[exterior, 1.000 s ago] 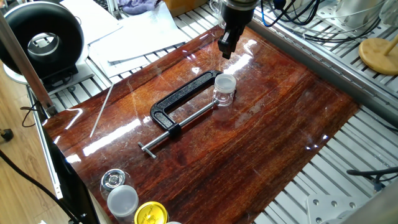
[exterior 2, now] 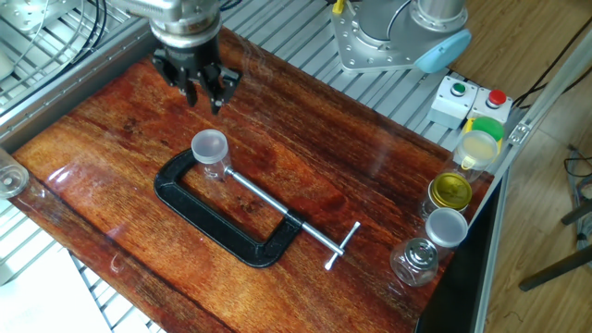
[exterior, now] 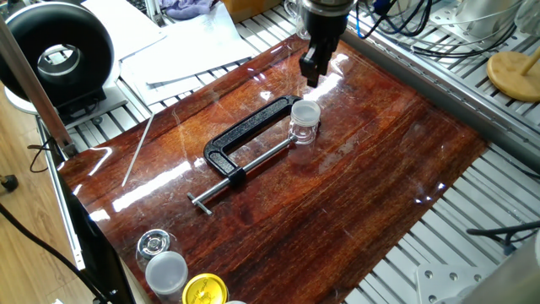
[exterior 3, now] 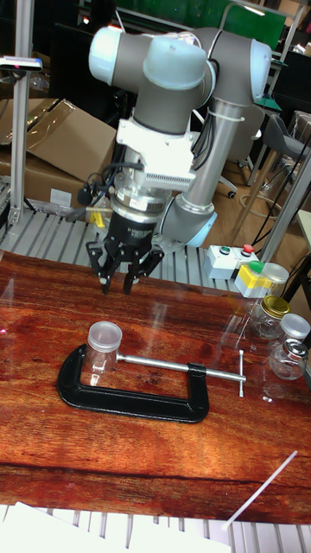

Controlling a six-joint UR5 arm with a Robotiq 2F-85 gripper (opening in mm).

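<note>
A clear jar with a frosted white lid (exterior: 305, 123) stands upright on the wooden board, between the black frame and the screw end of a C-clamp (exterior 2: 209, 222). The clamp lies flat, and its steel screw (exterior 3: 156, 363) points at the jar; whether the tip presses on it I cannot tell. My gripper (exterior 3: 116, 289) hangs above the board, on the robot-base side of the jar and clear of it. Its fingers are spread with an empty gap between them, seen also in exterior view 2 (exterior 2: 203, 107). In exterior view 1 the gripper shows edge-on.
Several other jars, among them one with a gold lid (exterior 2: 451, 191) and one with a white lid (exterior 2: 446, 227), crowd one board edge. A thin white stick (exterior 3: 260, 488) lies near the opposite long edge. Much of the board (exterior: 371, 186) beside the clamp is bare.
In exterior view 1 my gripper has shifted slightly rightward and down, and has turned a little toward vertical. The jar and the clamp have stayed where they were.
</note>
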